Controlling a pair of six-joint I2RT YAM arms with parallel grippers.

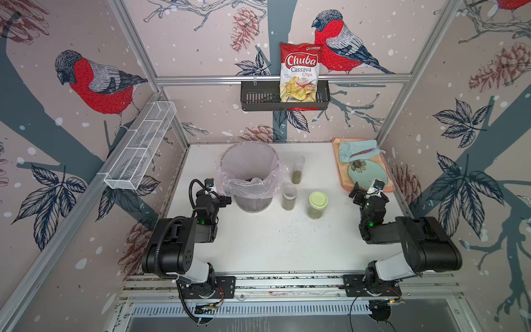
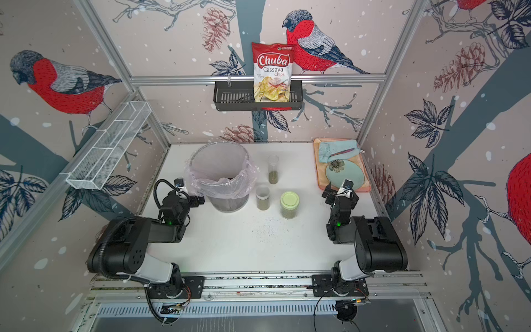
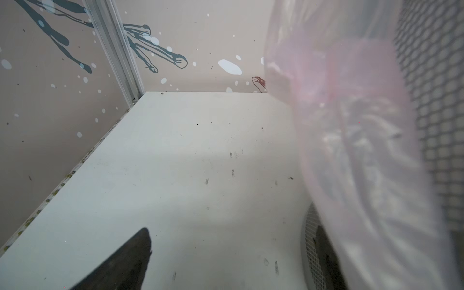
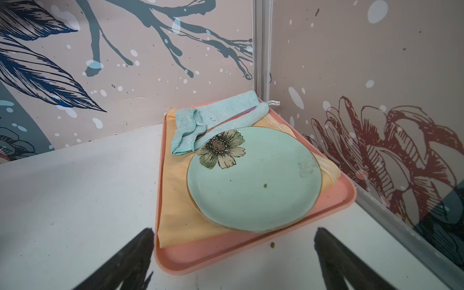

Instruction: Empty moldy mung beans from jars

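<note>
Three jars holding greenish beans stand mid-table: a tall clear one (image 1: 297,170) at the back, a shorter open-looking jar (image 1: 288,198) by the bin, and a jar with a light green lid (image 1: 317,204) to the right. A mesh bin (image 1: 253,203) lined with a pinkish plastic bag (image 1: 258,187) stands left of them. Beside the bin's left side, my left gripper is open, its fingers apart; the bag overhangs near its right finger. My right gripper is open and empty, just in front of the pink tray.
The pink tray (image 4: 166,263) bears a pale green plate (image 4: 261,203) with one bean on it, and a folded blue cloth (image 4: 227,113). A chips bag (image 1: 300,72) sits in a rack on the back wall. Front table space is clear apart from specks.
</note>
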